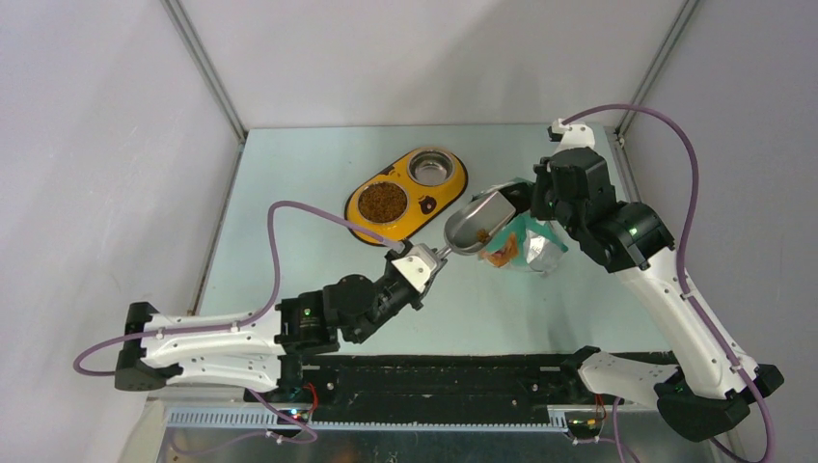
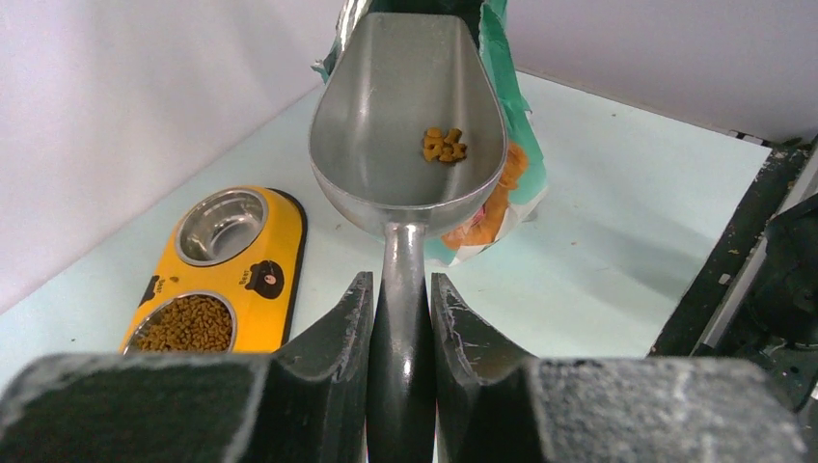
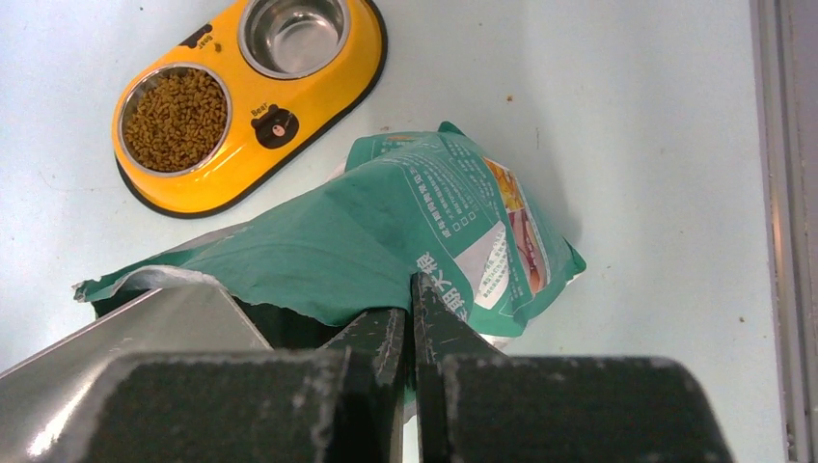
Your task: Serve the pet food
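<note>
My left gripper is shut on the handle of a metal scoop (image 2: pixel 415 106). Several brown kibble pieces (image 2: pixel 444 146) lie in the scoop, whose front end reaches into the mouth of the green food bag (image 3: pixel 338 222). My right gripper is shut on the bag's edge, holding it on the table. A yellow double feeder (image 1: pixel 406 196) stands left of the bag. Its nearer bowl is full of kibble (image 1: pixel 382 202); the farther steel bowl (image 1: pixel 430 168) is empty. The bag's inside is mostly hidden.
A few crumbs (image 3: pixel 509 98) lie on the pale table around the bag. Free table shows left of the feeder and in front of the bag. White walls enclose the back and sides.
</note>
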